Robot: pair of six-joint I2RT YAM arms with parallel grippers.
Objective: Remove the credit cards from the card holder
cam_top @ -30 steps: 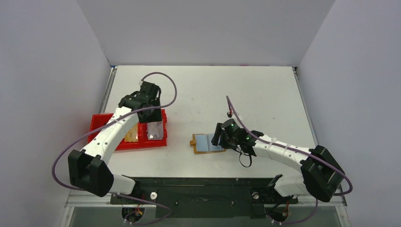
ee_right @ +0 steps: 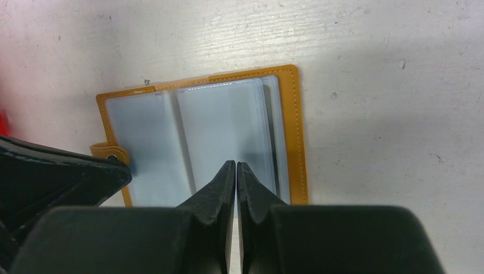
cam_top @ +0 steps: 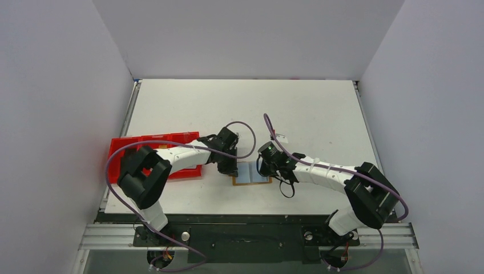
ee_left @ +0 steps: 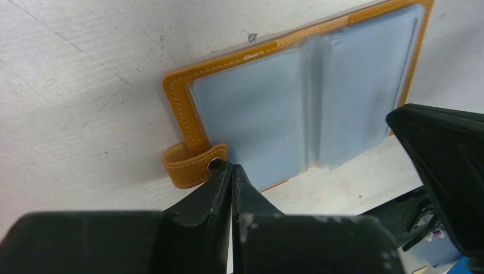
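The brown card holder point(cam_top: 251, 184) lies spread open on the white table, its stitched edge around clear pale sleeves point(ee_left: 251, 103). A snap strap point(ee_left: 194, 165) sticks out at its left side. No printed card shows in the visible sleeves point(ee_right: 222, 125). My left gripper is shut with its tips at the strap's snap, nothing seen between them. Over the right-hand sleeve my right gripper is shut too, its fingers bare. From above, the arms partly cover the holder.
A red divided bin point(cam_top: 188, 172) stands on the left side of the table, partly under the left arm. Loose cables point(cam_top: 254, 140) loop over both arms. The table's back and right point(cam_top: 319, 114) are clear.
From over the red bin, my left gripper has swung right and down to the holder's left edge. The right arm has shifted slightly left. The holder stays in place.
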